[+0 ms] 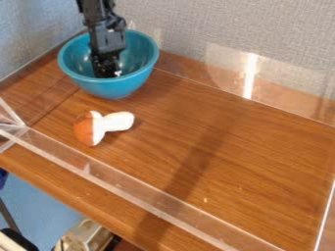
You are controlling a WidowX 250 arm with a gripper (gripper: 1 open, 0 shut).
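Observation:
My dark gripper (108, 61) reaches down from the top into a teal bowl (117, 85) at the back left of the wooden table. Its fingertips are inside the bowl, and I cannot tell how far apart they are or what is between them. A mushroom-shaped toy (102, 126) with an orange cap and white stem lies on the table in front of the bowl.
The wooden table (229, 167) is clear to the right. Clear low edging runs along its sides, with grey walls behind. Some objects (81, 235) are partly visible below the front left edge.

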